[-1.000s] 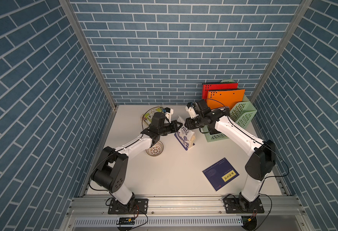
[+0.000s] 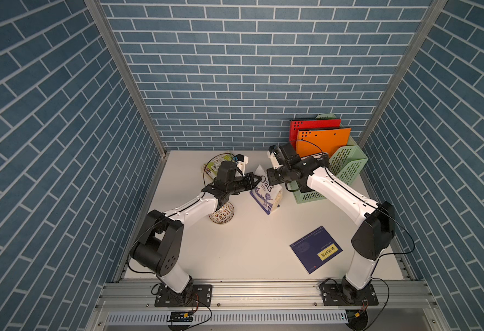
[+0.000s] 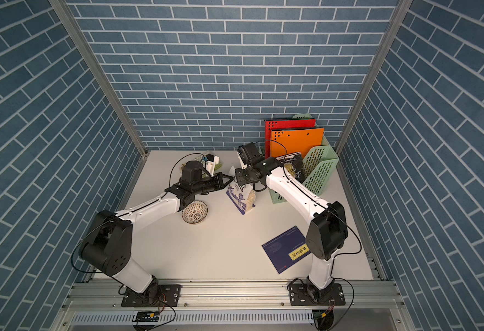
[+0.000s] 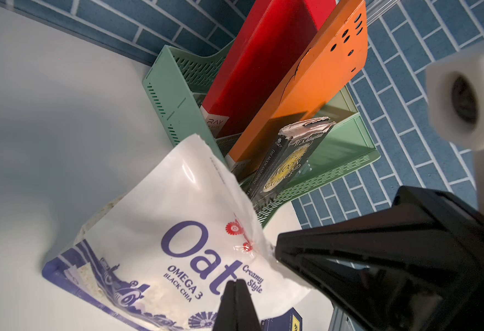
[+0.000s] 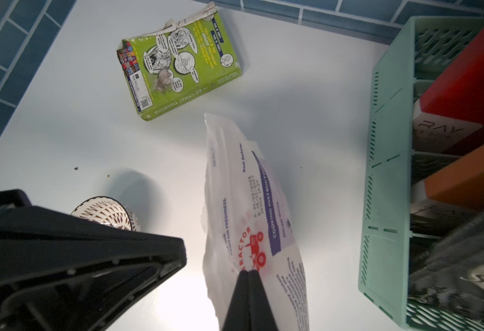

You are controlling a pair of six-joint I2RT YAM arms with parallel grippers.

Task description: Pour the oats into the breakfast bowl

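The white oats bag (image 2: 266,195) stands at the middle of the table, its top crumpled upward, the Oats print facing the left wrist camera. My left gripper (image 2: 257,179) is shut at the bag's upper left edge; whether any film is between its fingers is hard to tell. My right gripper (image 2: 270,175) is shut at the bag's top from the right; in the right wrist view the bag (image 5: 253,209) rises just beyond the fingers. The patterned bowl (image 3: 194,212) sits left of the bag, partly behind the left arm.
A green file rack (image 2: 345,165) with red and orange folders and a book stands right of the bag. A green book (image 5: 178,60) lies at the back left. A navy booklet (image 2: 315,248) lies front right. The front middle is clear.
My right gripper has moved slightly to the back and right, and the bag's top has shifted a little with it. The left arm looks unchanged.
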